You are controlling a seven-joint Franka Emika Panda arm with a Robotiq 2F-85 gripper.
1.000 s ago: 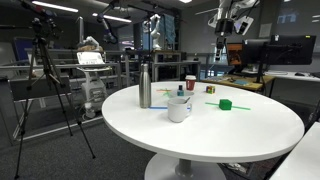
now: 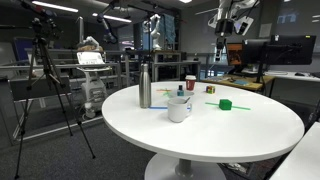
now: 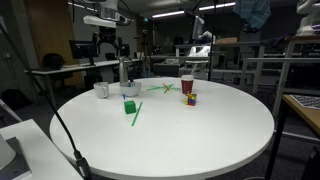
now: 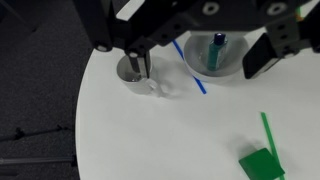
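Note:
In the wrist view my gripper hangs above the table with its dark fingers wide apart and nothing between them. Below the left finger stands a white mug [image 4: 157,85], partly covered by it. A grey-white bowl [image 4: 208,72] shows in the gap between the fingers, and a small teal bottle [image 4: 216,48] is inside it. Down at the right lies a green cube [image 4: 261,165], clear of the gripper. The same mug [image 2: 178,110] is near the table's front edge in exterior view 1, with the cube [image 2: 225,104] to its right.
A tall steel bottle [image 2: 145,86] stands behind the mug. Farther back on the round white table [image 2: 240,135] are a red cup [image 3: 187,84] and a multicoloured cube [image 3: 190,99]. Thin blue [image 4: 195,76] and green [image 4: 267,130] strips lie flat; much of the tabletop is bare.

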